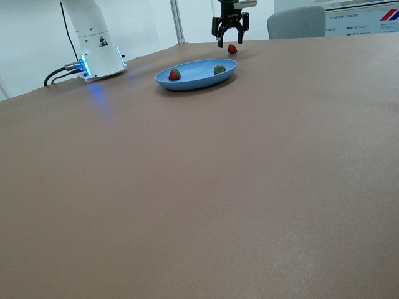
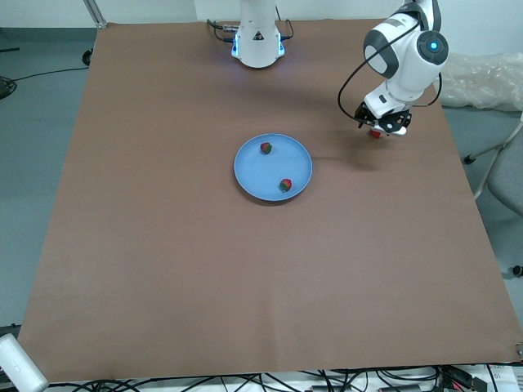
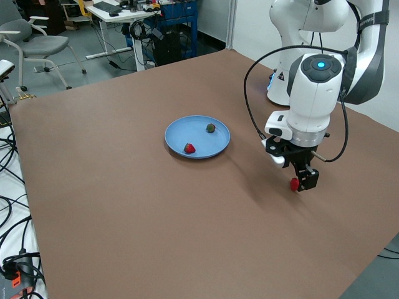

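A blue plate [image 2: 273, 167] with two strawberries [image 3: 189, 148] lies on the brown table [image 2: 245, 261]. A loose red strawberry [image 1: 232, 48] rests on the table to the side of the plate, at the upper right in the left view. My black gripper [image 1: 230, 38] is over this strawberry; in the top view its fingers are spread with a gap between them and stand a little above the table. In the right view the fingers partly hide the berry.
The white robot base [image 2: 257, 41] stands at the table's back edge with cables beside it. The front and middle of the table are clear. A grey chair [image 2: 511, 171] stands off the right edge.
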